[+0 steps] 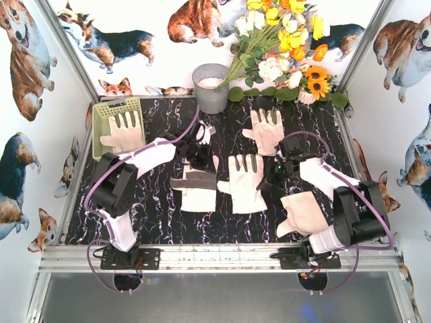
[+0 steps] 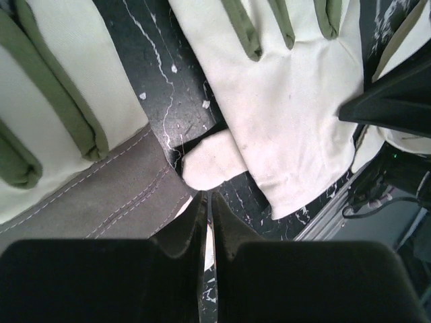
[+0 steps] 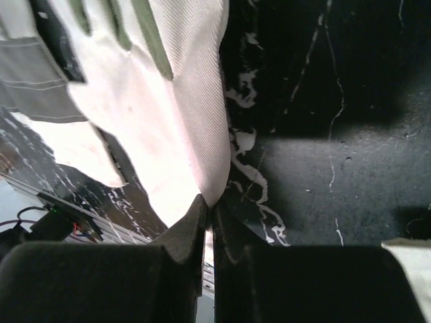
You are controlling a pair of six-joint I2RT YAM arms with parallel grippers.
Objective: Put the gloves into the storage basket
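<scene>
The middle white glove (image 1: 244,195), with olive strips between its fingers, lies on the dark table. My right gripper is shut on its right edge, which is pinched up into a raised fold. My left gripper is shut, nothing between its fingertips; the thumb (image 2: 214,161) of the middle glove lies just beyond them. Under the left arm is another white glove (image 1: 199,202) with a grey band. Further gloves lie at the back right (image 1: 268,134) and front right (image 1: 303,212). The green storage basket (image 1: 99,121) at the back left holds one glove (image 1: 125,132).
A grey metal bucket (image 1: 213,99) stands at the back centre, beside a large bunch of flowers (image 1: 289,47) at the back right. Bare table (image 1: 145,219) shows at the front left. Printed walls enclose the sides and back.
</scene>
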